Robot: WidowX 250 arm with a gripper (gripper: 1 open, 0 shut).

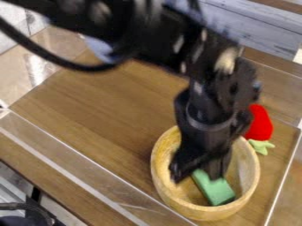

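My dark gripper [199, 160] is over the middle and back of a wooden bowl [242, 197] at the lower right, blurred, its fingertips inside or just above the bowl. A green block [215, 189] lies in the bowl to the right of and below the fingertips, partly hidden by the gripper. The gripper looks shut, with nothing visible between its fingers.
A red pepper-like object [259, 122] with a pale green part lies just behind the bowl at the right. The wooden tabletop [83, 115] is clear on the left, bordered by clear rims. Something pale is partly hidden behind the arm at the top.
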